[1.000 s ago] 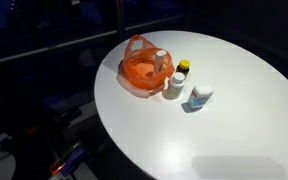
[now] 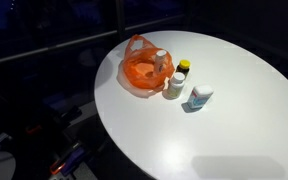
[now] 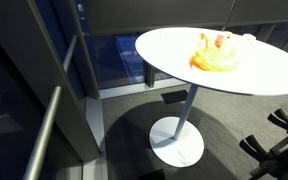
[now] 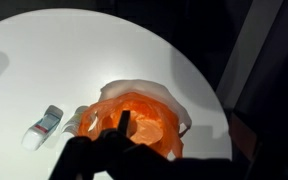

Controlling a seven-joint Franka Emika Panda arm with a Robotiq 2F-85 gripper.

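On the white round table lies a crumpled orange plastic bag, its mouth open upward. A white bottle stands at the bag's right side; whether it is inside cannot be told. Close by are a dark bottle with a yellow cap, a white-capped bottle and a white container with a coloured label. My gripper shows as two dark fingers spread apart, with nothing seen between them. In the wrist view its dark silhouette overlaps the near edge of the orange bag.
The table's front and right side are bare. Its edge curves close behind the bag, with dark windows beyond. In exterior view 2, a single pedestal carries the table, and a metal rail runs along the left.
Nothing on the table has moved. A faint light patch at the upper left edge of exterior view 1 is dimmer now than a second ago.
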